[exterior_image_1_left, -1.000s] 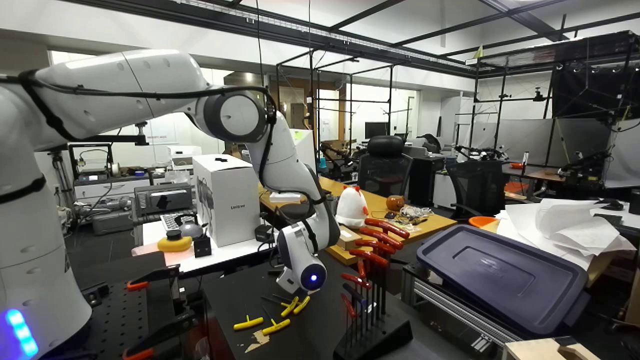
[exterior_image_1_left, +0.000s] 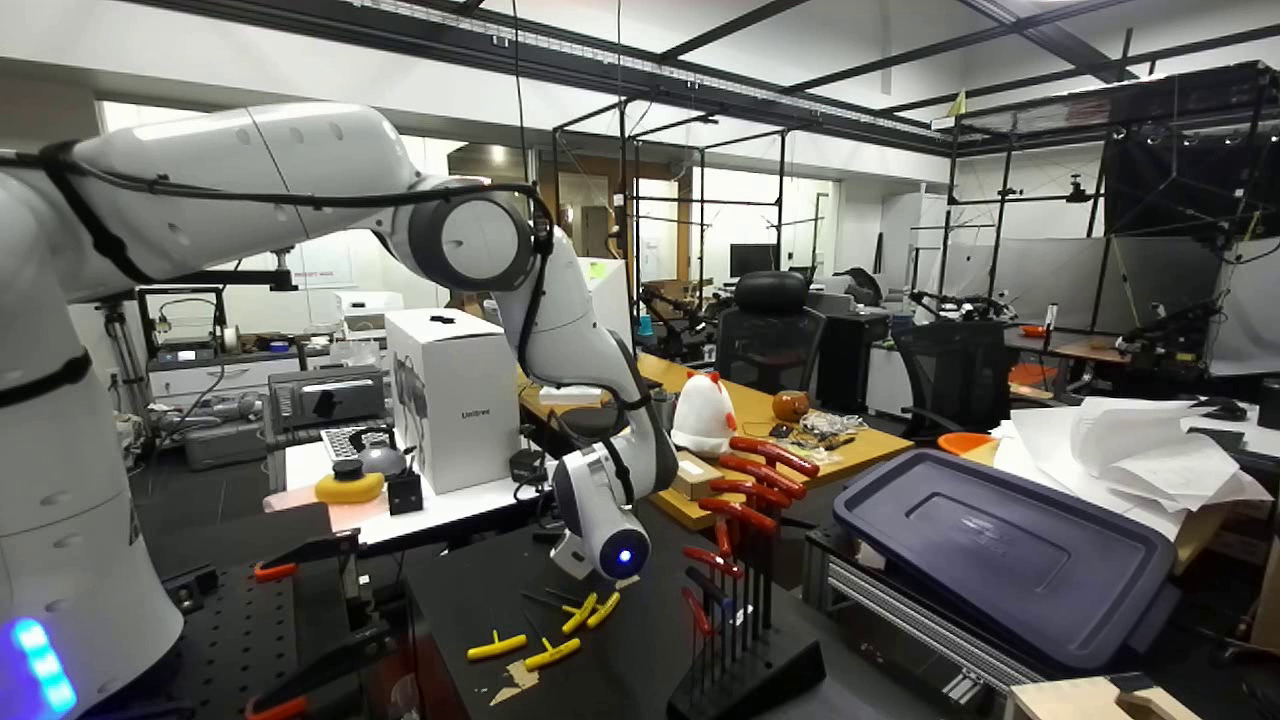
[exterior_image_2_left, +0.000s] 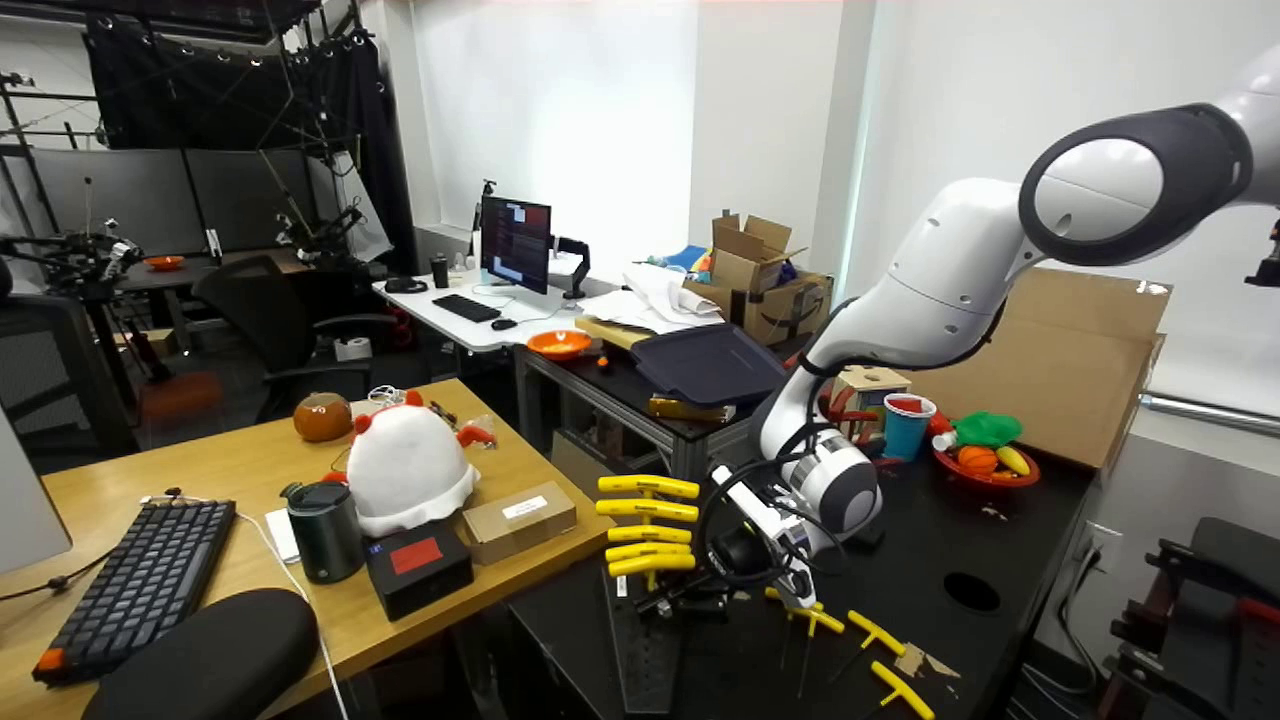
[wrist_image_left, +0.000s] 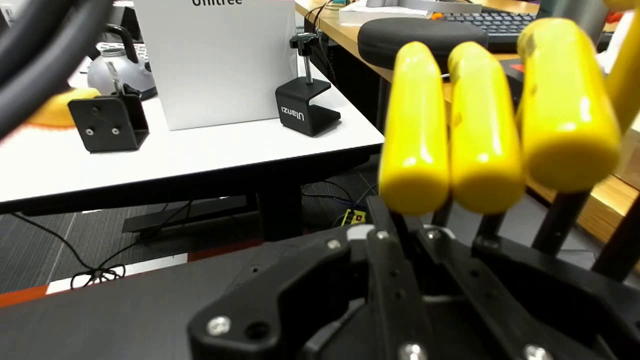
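Note:
Several yellow T-handles (exterior_image_2_left: 648, 509) stand stacked above a black stand (exterior_image_2_left: 644, 654). From the wrist view, the nearest yellow handle (wrist_image_left: 415, 132) rises just above my gripper, with two more handles close on its right. My gripper is shut around what looks like the dark shaft under that nearest handle; the shaft between the fingers is mostly hidden. Loose yellow T-handle tools (exterior_image_1_left: 497, 647) lie on the black table (exterior_image_1_left: 450, 576). In exterior view 1 the arm's end hides the fingers.
Red-handled tools (exterior_image_1_left: 768, 468) stand in a black rack (exterior_image_1_left: 750, 678) at the table's front. A red bowl (exterior_image_2_left: 987, 474) of toys and a blue cup (exterior_image_2_left: 907, 426) sit farther along the table. A wooden desk (exterior_image_2_left: 528, 450) borders the stand.
The arm's end has shifted very slightly to the left in exterior view 1. The loose yellow tools and the red-handled rack have not moved.

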